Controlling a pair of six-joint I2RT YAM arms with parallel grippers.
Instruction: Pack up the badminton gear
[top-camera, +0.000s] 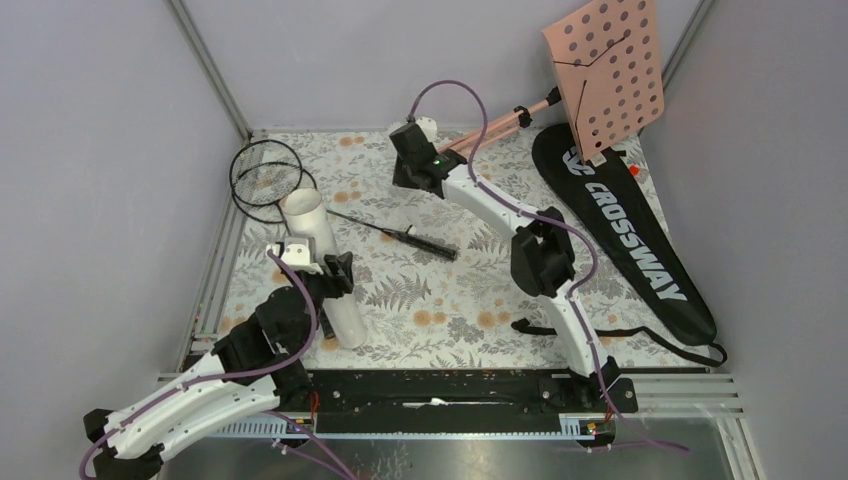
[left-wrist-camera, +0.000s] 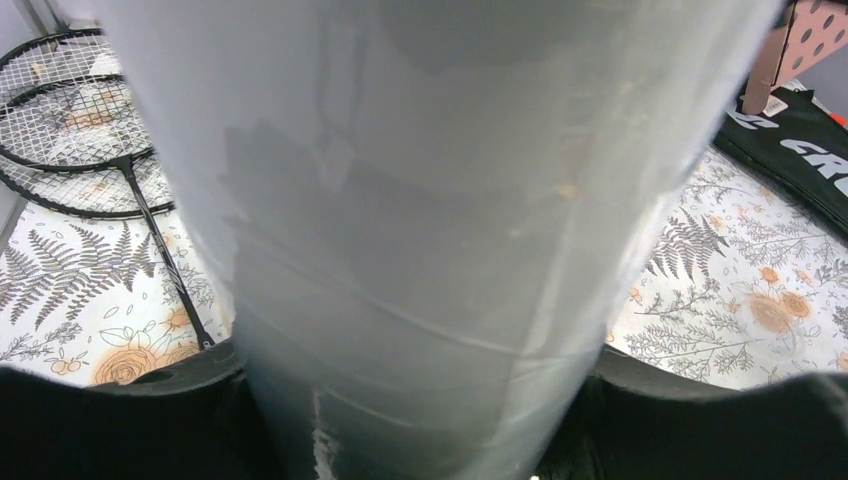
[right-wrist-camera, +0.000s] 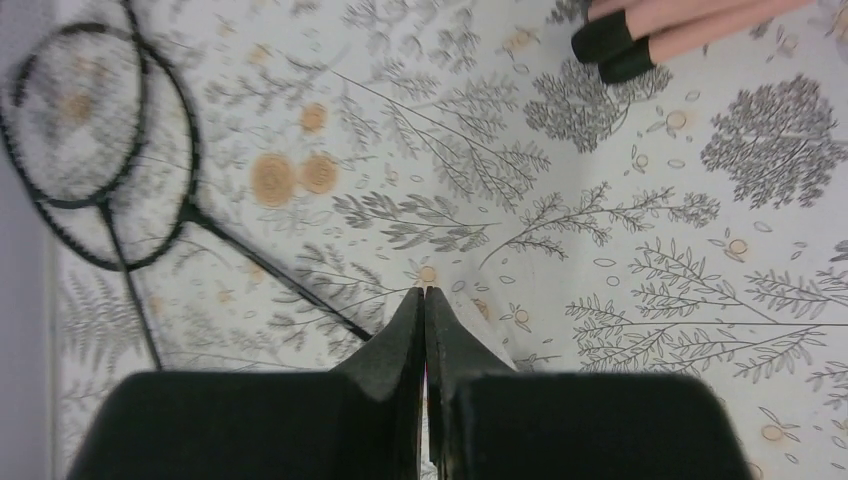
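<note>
My left gripper is shut on a translucent white tube, which leans over the cloth and fills the middle of the left wrist view. Two black rackets lie with their heads overlapping at the left. One racket's handle points right; the other's shaft runs behind the tube. Over the back middle hangs my right gripper, fingertips close together, nothing visible between them; whether fully shut is unclear. A pale shape, not clearly made out, shows behind those fingertips. At right lies a black CROSSWAY bag.
A pink perforated stand rises at the back right, its folded pink legs stretching left behind the right gripper. The bag's black strap trails along the front right. Flowered cloth is bare in the front middle.
</note>
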